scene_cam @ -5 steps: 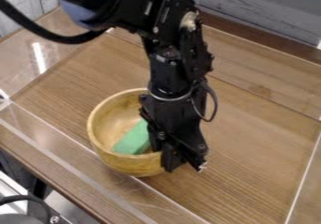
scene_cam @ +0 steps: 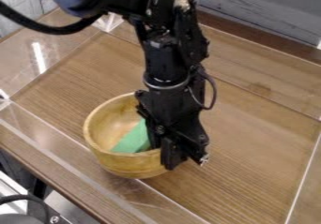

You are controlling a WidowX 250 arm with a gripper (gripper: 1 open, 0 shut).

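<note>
A yellow bowl [scene_cam: 107, 125] sits near the front left edge of the wooden table. A green object [scene_cam: 131, 139] lies inside it. My black gripper [scene_cam: 171, 148] reaches down from above into the right side of the bowl, beside the green object and partly covering it. Its fingertips are dark and crowded, so what is between them is hidden.
The wooden tabletop [scene_cam: 251, 171] is clear to the right and at the back left. A pale wall stands at the back right, and cables hang at the lower left beyond the table's edge.
My gripper has shifted very slightly over the bowl; the bowl and green object look almost the same.
</note>
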